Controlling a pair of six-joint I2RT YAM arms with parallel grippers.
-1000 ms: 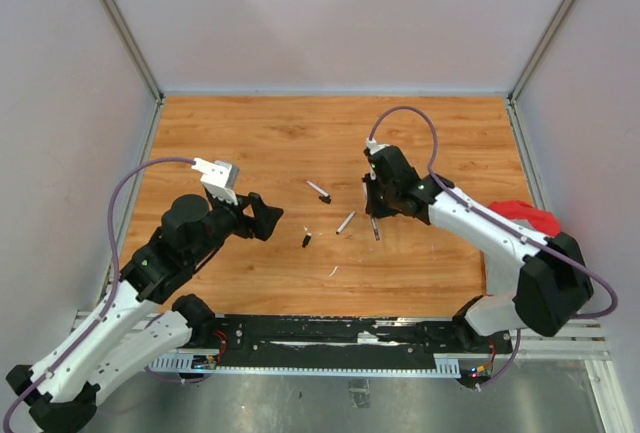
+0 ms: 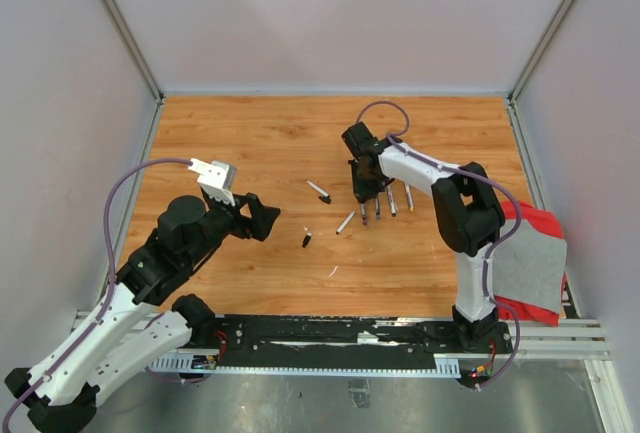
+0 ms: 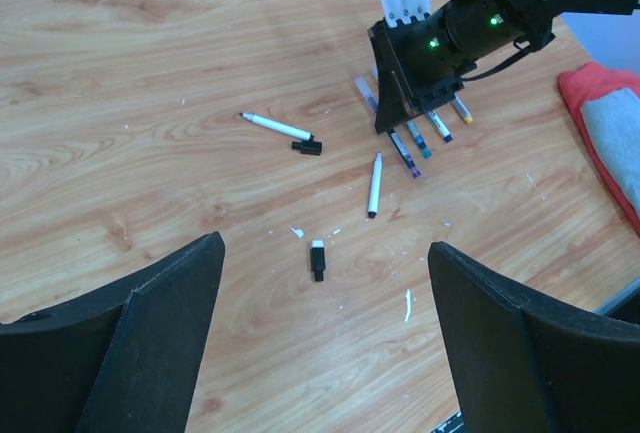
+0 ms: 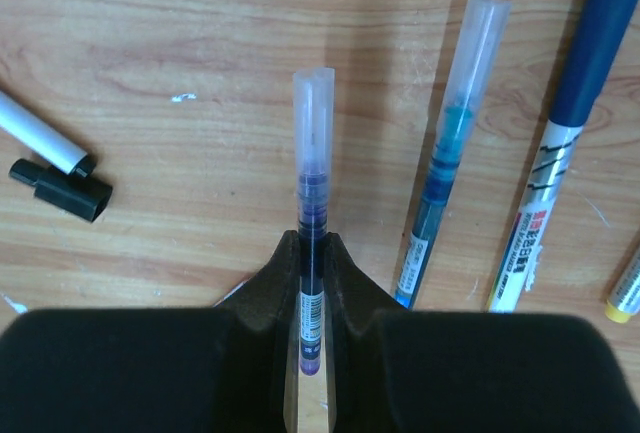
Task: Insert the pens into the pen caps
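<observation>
My right gripper is shut on a purple pen (image 4: 312, 193) whose clear cap points away from it. Just right of that pen lie a teal capped pen (image 4: 437, 183) and a dark-blue capped marker (image 4: 560, 133); the end of a yellow marker (image 4: 626, 288) shows at the edge. In the left wrist view, an uncapped white pen (image 3: 270, 125) lies with its black cap (image 3: 307, 147) close by its end. Another uncapped white pen (image 3: 375, 185) and a second black cap (image 3: 318, 260) lie apart on the table. My left gripper is wide open and empty above the wood.
A red and grey cloth (image 2: 530, 263) covers the table's right side. Small white scraps, one of them a strip (image 3: 408, 305), lie near the front. Wide stretches of the wooden table (image 2: 250, 133) are bare at the back and left.
My right gripper has moved down and toward the back with the purple pen still in it, coming beside the teal pen on the side of the uncapped pens. My left arm has stayed nearly still.
</observation>
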